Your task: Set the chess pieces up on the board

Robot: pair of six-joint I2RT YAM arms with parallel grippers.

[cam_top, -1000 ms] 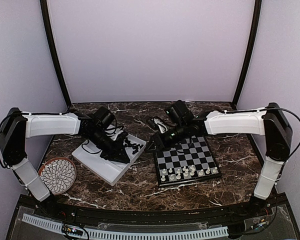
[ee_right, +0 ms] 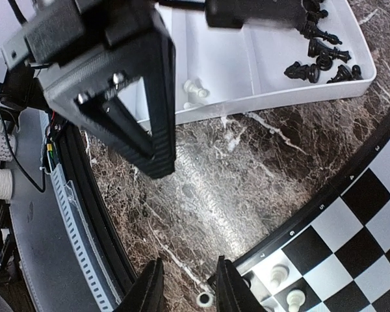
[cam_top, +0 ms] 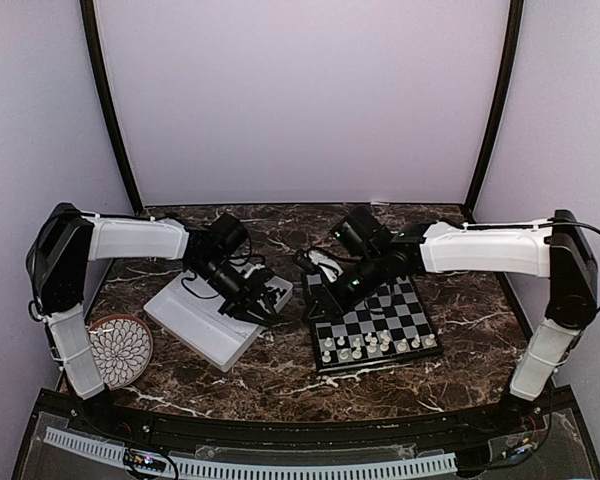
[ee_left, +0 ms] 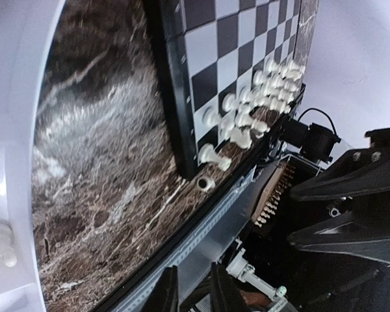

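Note:
The chessboard point(cam_top: 380, 320) lies right of centre, with white pieces point(cam_top: 383, 343) along its near side. Left of it, the white tray point(cam_top: 195, 315) holds one white piece point(ee_left: 1, 244) and, at its far end, several black pieces point(ee_right: 322, 55). Over the tray's right edge hovers my left gripper point(cam_top: 270, 322); its fingers are apart in the left wrist view, with nothing seen between them. Facing it, above the board's left edge, my right gripper point(cam_top: 312, 316) is open and appears empty. The arms partly hide the tray and the far half of the board.
Just outside the board's near left corner shows a small pale round thing point(ee_right: 205, 299); I cannot tell what it is. A patterned round plate point(cam_top: 120, 350) lies at far left. Bare marble separates tray and board, and the two grippers hang close together there.
The left gripper moved right, from above the tray toward the board. The right gripper moved slightly right.

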